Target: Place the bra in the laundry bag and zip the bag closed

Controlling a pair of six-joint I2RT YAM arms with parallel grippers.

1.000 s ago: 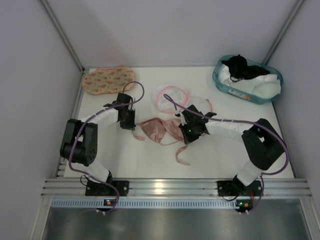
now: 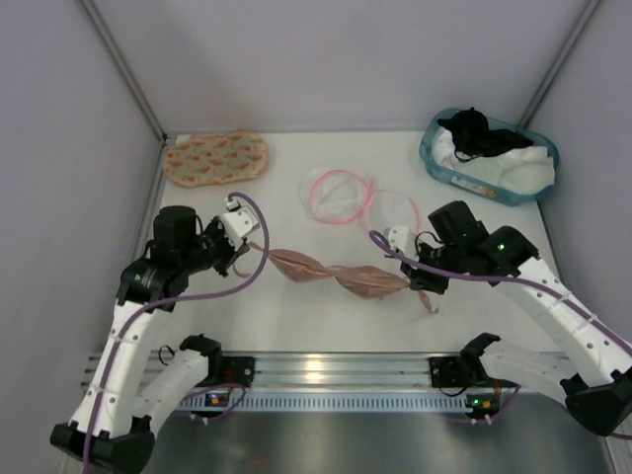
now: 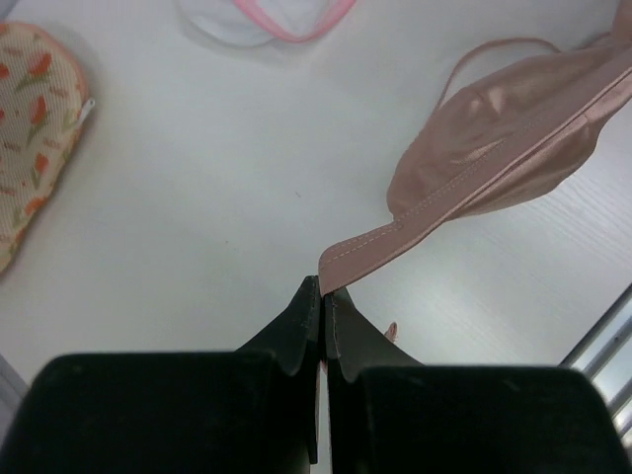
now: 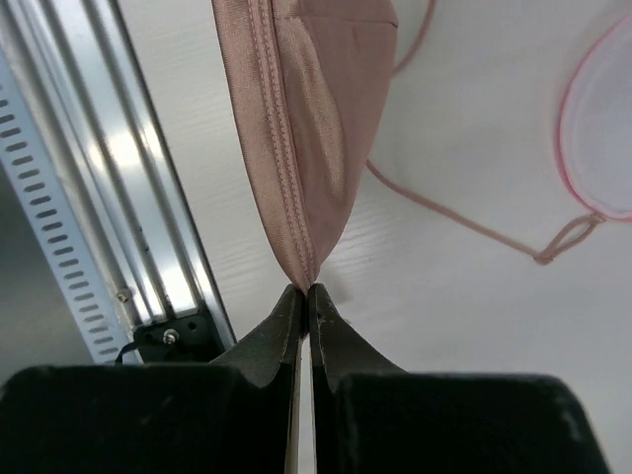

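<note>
A dusty-pink bra (image 2: 365, 280) is stretched sideways between my two grippers, lifted off the white table. My left gripper is shut on one end of its band. At the other end, my right gripper is shut on the band beside a cup. A short tail of the band hangs below the right gripper in the top view. One thin strap trails away in the right wrist view. Behind the bra, the clear laundry bag with pink rims (image 2: 336, 196) lies on the table.
A patterned tulip pouch (image 2: 215, 159) lies at the back left. The blue basket (image 2: 434, 173) at the back right holds white and black cloth. The table's front is bare up to the metal rail (image 2: 316, 365).
Both grippers have moved apart and risen, pulling the bra from a slack, spread shape into a taut line. Its straps and band tail have shifted off the table's front area.
</note>
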